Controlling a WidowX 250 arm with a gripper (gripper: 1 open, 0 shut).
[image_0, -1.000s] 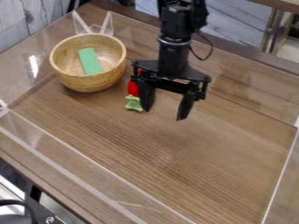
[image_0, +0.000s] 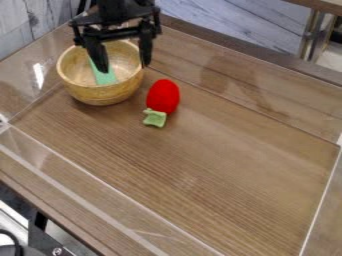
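Note:
My gripper (image_0: 118, 40) is at the top, over a wooden bowl (image_0: 100, 88) at the upper left, its fingers open. A light green block (image_0: 103, 72) is inside the bowl. A red rounded object (image_0: 163, 94) lies just right of the bowl, and a small pale green piece (image_0: 154, 118) lies just below the red object.
The wooden table (image_0: 227, 170) is clear across the right and front. Wall edges border it at the top right and the far left. A dark object at the bottom-left corner is too cut off to identify.
My gripper has moved back and to the left, from over the middle of the table near the red object to above the bowl.

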